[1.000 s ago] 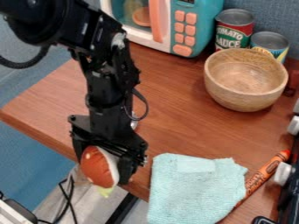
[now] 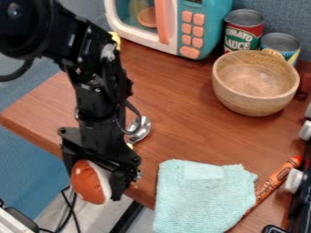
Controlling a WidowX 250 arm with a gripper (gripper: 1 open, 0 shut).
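Observation:
My black gripper point(image 2: 100, 173) hangs at the table's front-left edge, pointing down, shut on an orange-and-white object point(image 2: 89, 182) that is partly hidden by the fingers. A shiny metal utensil point(image 2: 141, 129) lies on the table behind the arm. A light blue cloth point(image 2: 201, 196) lies to the gripper's right.
A wooden bowl point(image 2: 255, 84), two cans point(image 2: 243, 32), a toy microwave point(image 2: 170, 23) stand at the back. An orange crayon point(image 2: 278, 180) and dark items with white knobs line the right edge. The middle of the wooden table point(image 2: 195, 127) is clear.
My gripper has shifted slightly left and down with the orange-and-white object, uncovering more of the metal utensil behind it.

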